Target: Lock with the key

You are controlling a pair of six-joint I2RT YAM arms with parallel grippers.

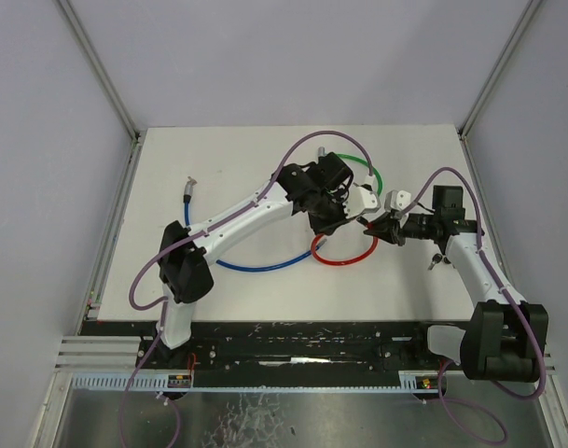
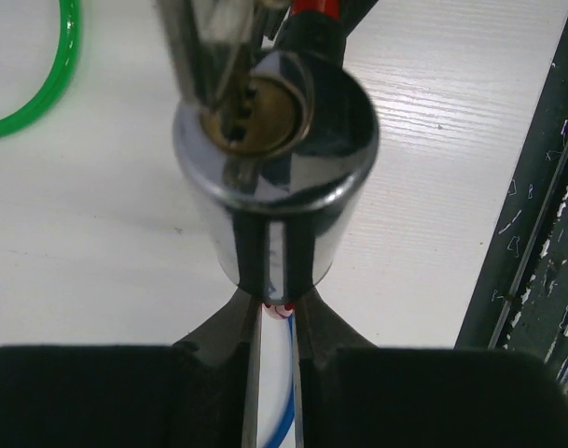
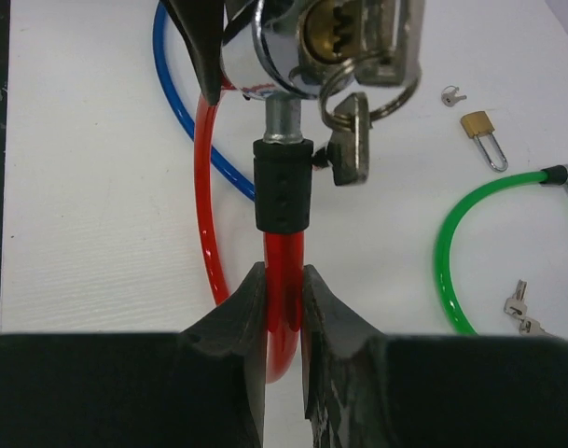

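A red cable lock (image 1: pixel 344 261) is held up at the centre between the grippers. Its chrome lock head (image 2: pixel 274 168), with brass cylinder and key metal above it, fills the left wrist view; my left gripper is shut on the red cable just below the head. My right gripper is shut on the red cable's end (image 3: pixel 283 247) below a black collar (image 3: pixel 282 187). Keys on a ring (image 3: pixel 351 135) hang at the head in the right wrist view. Whether the end is fully inside the head is hard to tell.
Blue cable (image 3: pixel 172 93) and green cable (image 3: pixel 444 261) lie on the white board. A brass padlock (image 3: pixel 475 126) and loose keys (image 3: pixel 515 306) lie in the right wrist view. The front of the board is clear.
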